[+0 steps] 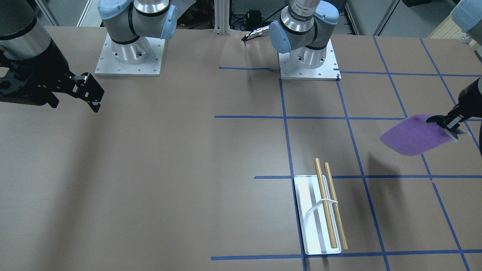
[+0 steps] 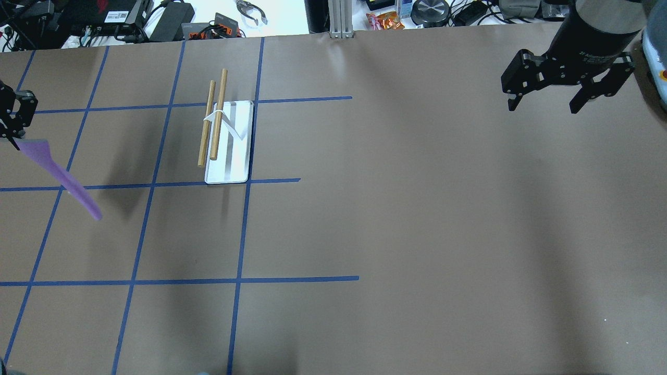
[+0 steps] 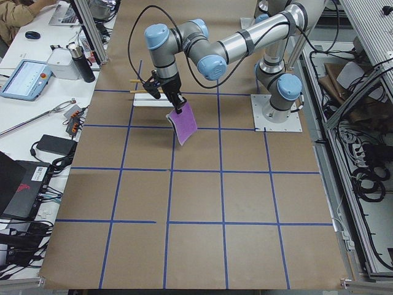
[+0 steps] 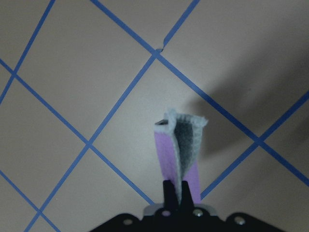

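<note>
A purple cloth (image 1: 411, 135) with a grey edge hangs in the air at the right of the front view, pinched by one end in my gripper (image 1: 449, 126), which is shut on it. In the top view it dangles as a narrow folded strip (image 2: 59, 172) from the gripper (image 2: 17, 138) at the left edge. In the left view the cloth (image 3: 184, 126) hangs below the gripper. In the left wrist view the bunched cloth (image 4: 166, 150) rises from between the fingers.
A white tray (image 1: 311, 226) with two wooden sticks (image 1: 339, 226) on a holder stands on the taped table. Other robot arms (image 1: 63, 86) stand at the back and left. The middle of the table is clear.
</note>
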